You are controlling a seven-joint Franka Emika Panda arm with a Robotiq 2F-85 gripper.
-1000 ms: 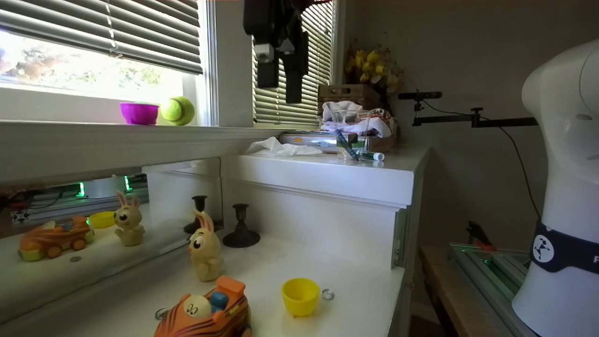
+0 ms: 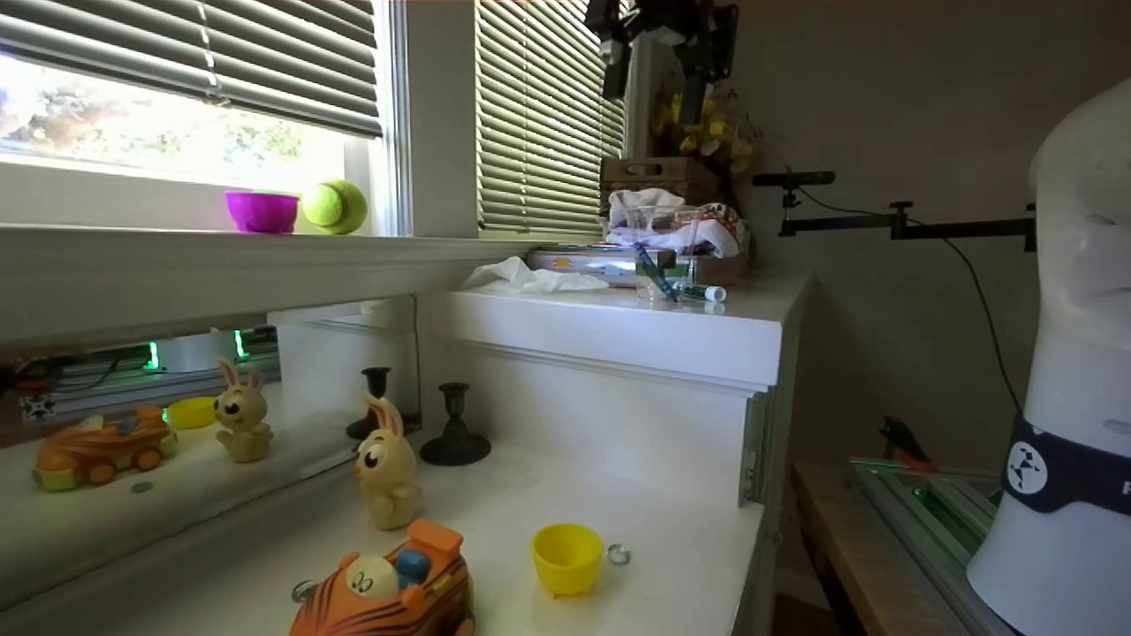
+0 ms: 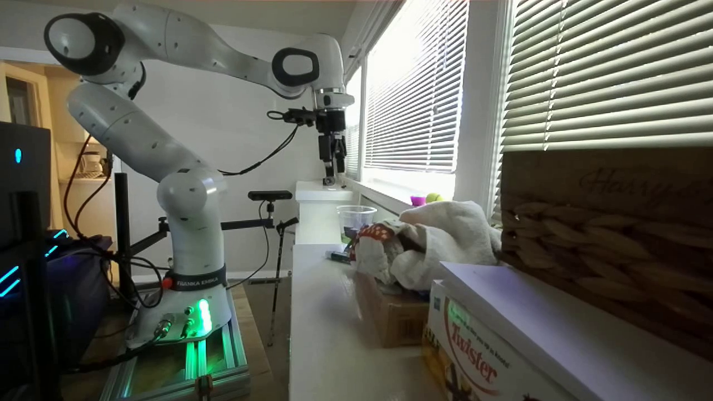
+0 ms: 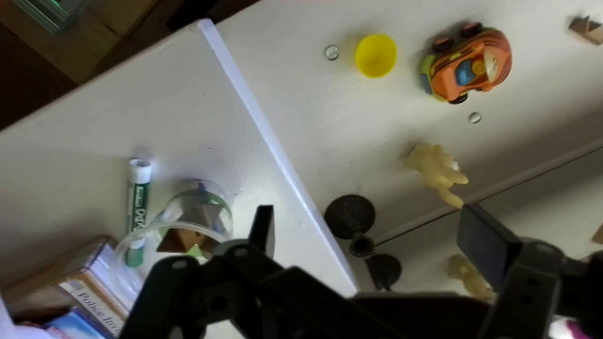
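High over the white shelving, my gripper hangs open, its fingers pointing down and apart with nothing between them. In the wrist view, the open gripper spans the edge between the upper counter and the lower shelf. A clear cup on the upper counter is partly hidden by one finger, with a green-and-white marker beside it. On the lower shelf are a yellow cup, an orange toy car, a cream rabbit figure and a dark candlestick. The gripper touches none of them.
A magenta bowl and a tennis ball sit on the window ledge. Behind the clear cup lie a towel and boxes. The counter's raised edge steps down to the shelf. Open shelf surrounds the yellow cup.
In exterior view 1, my gripper has shifted right and upward, and appears smaller. The arm's base link has swung slightly right. The objects have stayed put.
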